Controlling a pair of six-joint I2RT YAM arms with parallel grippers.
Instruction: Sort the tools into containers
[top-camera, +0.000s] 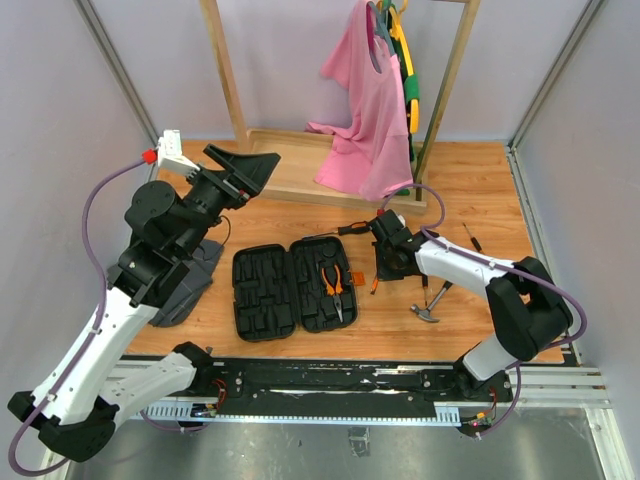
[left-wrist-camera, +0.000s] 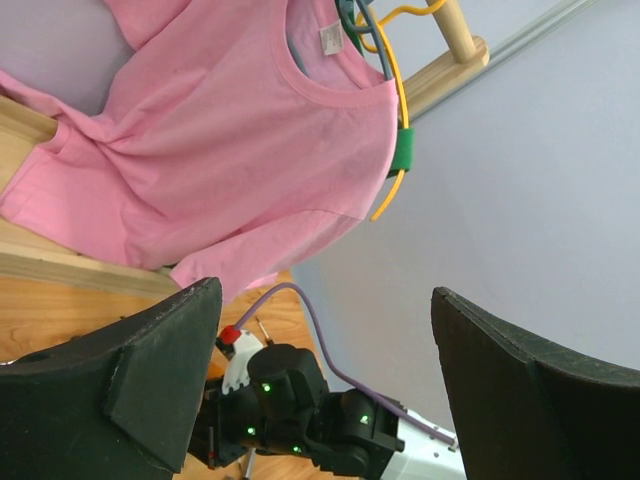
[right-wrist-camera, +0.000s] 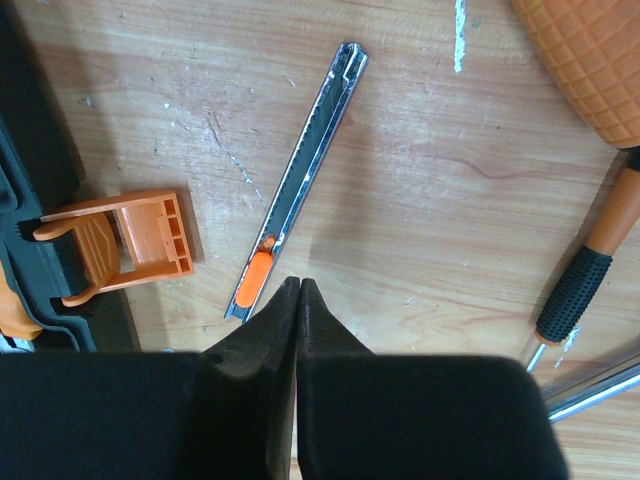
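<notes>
A black tool case (top-camera: 263, 290) lies open, orange-handled pliers (top-camera: 332, 290) in its right half. My right gripper is shut with nothing visible between its fingers, above a utility knife (right-wrist-camera: 300, 170) lying beside an orange plastic piece (right-wrist-camera: 150, 235) at the case's edge. An orange-and-black screwdriver (right-wrist-camera: 585, 270) lies to its right; a hammer (top-camera: 425, 312) lies nearer the front right in the top view. My left gripper (top-camera: 250, 175) is raised high over the back left, open and empty.
A wooden rack (top-camera: 280, 160) with a hanging pink (top-camera: 355, 160) shirt stands at the back. Grey cloth items (top-camera: 180, 300) lie left of the case. Bare table lies in front of and right of the tools.
</notes>
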